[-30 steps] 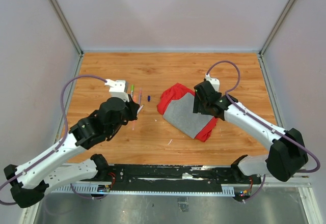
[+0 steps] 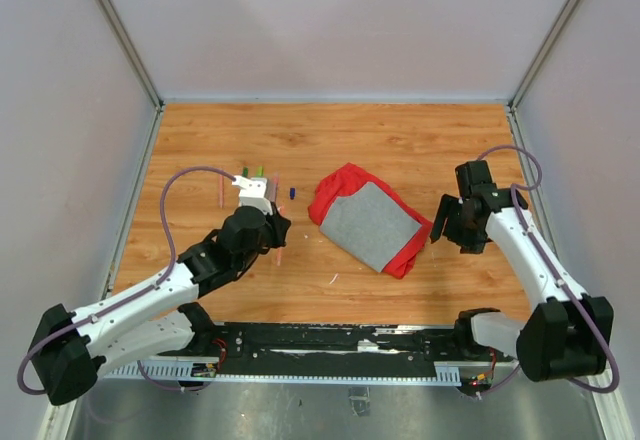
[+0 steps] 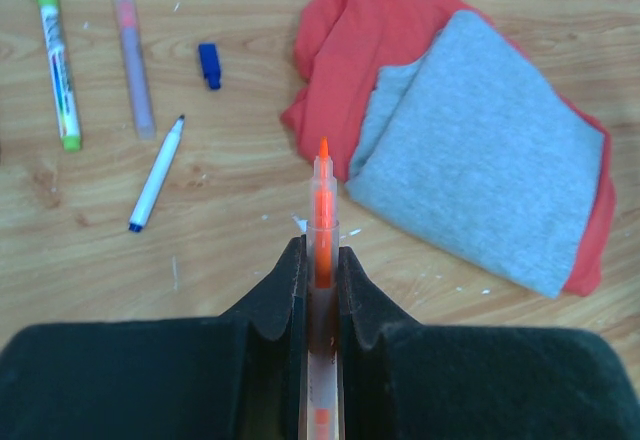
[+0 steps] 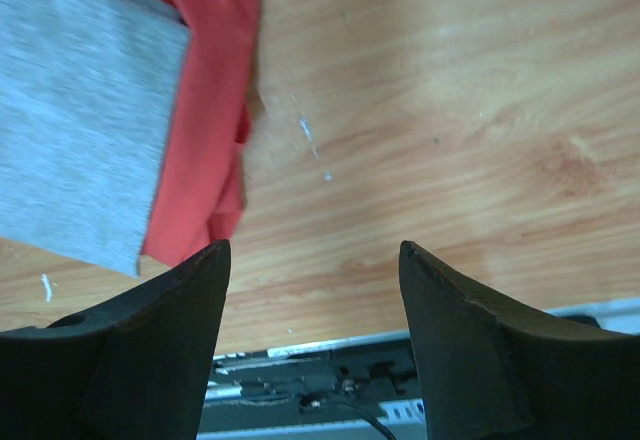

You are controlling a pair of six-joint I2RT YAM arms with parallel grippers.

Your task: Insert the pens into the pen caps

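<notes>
My left gripper is shut on an orange pen [image 3: 323,220] in a clear sleeve, held upright in the left wrist view. On the wood lie a green marker [image 3: 57,70], a pink-and-lilac pen [image 3: 134,55], a white pen with blue ends [image 3: 157,172] and a small blue cap [image 3: 210,66]. My right gripper hangs open over bare wood at the right of the workspace, nothing between its fingers.
A red cloth [image 2: 340,184] with a grey pad [image 2: 368,226] fills the middle of the workspace. Bare table [image 2: 470,125] lies at the back right, bordered by walls.
My right gripper has moved right, off the grey pad. My left gripper has moved a little right with the orange pen.
</notes>
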